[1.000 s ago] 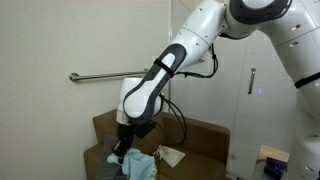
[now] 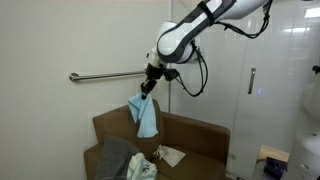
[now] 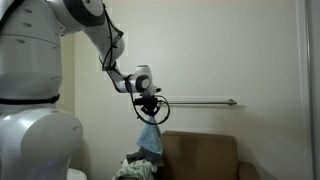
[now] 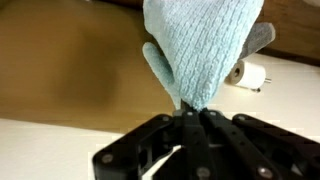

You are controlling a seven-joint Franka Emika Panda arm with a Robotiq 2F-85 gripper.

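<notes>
A light blue cloth hangs down from my gripper, above the brown couch in exterior view 1. The fingers are shut on the cloth's upper end. In exterior view 2 the same cloth hangs at the couch's left side. The wrist view has the blue cloth spreading away from the gripper, where it is pinched between the fingertips.
The brown couch carries a dark grey cloth, a whitish green cloth and a small white cloth. On the wall behind runs a metal rail. A white door is at the right.
The arm has risen and shifted right, lifting the blue cloth clear of the pile on the couch. The dark grey and whitish green cloths are now more visible.
</notes>
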